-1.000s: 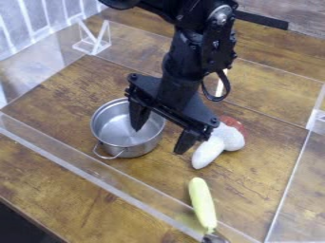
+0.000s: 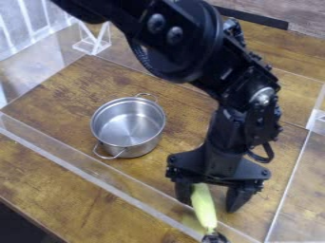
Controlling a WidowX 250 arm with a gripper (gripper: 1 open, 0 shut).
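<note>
My gripper (image 2: 210, 190) is low over the front right of the wooden table, its fingers around the upper end of a long pale yellow-green object (image 2: 204, 212) with a dark lower end. Whether the fingers touch it or how far they are apart is hard to tell. A steel pot (image 2: 128, 120) with wire handles stands to the left of the arm, upright and empty.
Clear low panels edge the work area, along the left front and the right (image 2: 302, 180). The wooden table (image 2: 76, 95) is bare around the pot's left and back. The white objects seen earlier are hidden behind the arm.
My gripper has moved down and to the right, from over the pot to the pale long object, now covering the white objects. The pot is uncovered.
</note>
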